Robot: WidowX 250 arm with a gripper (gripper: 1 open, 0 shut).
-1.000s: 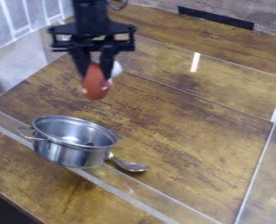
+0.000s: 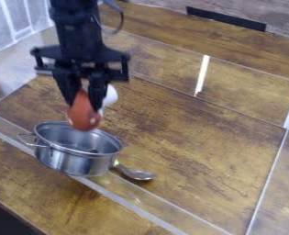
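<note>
My gripper [image 2: 85, 92], blurred and dark, hangs over the steel pot [image 2: 75, 158], shut on a red-orange object [image 2: 84, 116]. The object is just above the pot's back rim, partly overlapping it in view; whether it is inside cannot be told. A white round object [image 2: 108, 96] sits behind the gripper, mostly hidden. A metal spoon-like utensil [image 2: 137, 172] lies right of the pot.
The wooden table [image 2: 208, 156] is clear to the right and back, with transparent panel edges along its front and right. A pale surface stands at the back left.
My gripper has come forward toward the camera and down toward the pot with the red-orange object. The pot has not moved.
</note>
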